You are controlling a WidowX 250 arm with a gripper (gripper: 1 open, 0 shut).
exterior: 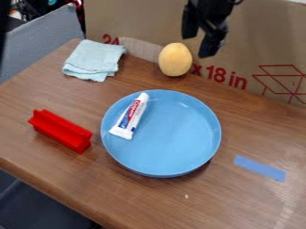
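The black gripper (206, 34) hangs at the top centre, open, above and slightly right of a yellow egg-shaped object (174, 61) that rests near the cardboard backdrop. A blue plate (173, 141) sits in the middle of the wooden table, with a white toothpaste tube (129, 115) lying on its left part. A red object (61, 130) lies left of the plate. A folded light-blue cloth (91, 61) lies at the back left.
Cardboard (257, 49) with red printing stands along the back. A strip of blue tape (259, 168) is on the table at the right. Bare wood surrounds the plate, and the table's edge runs along the lower left.
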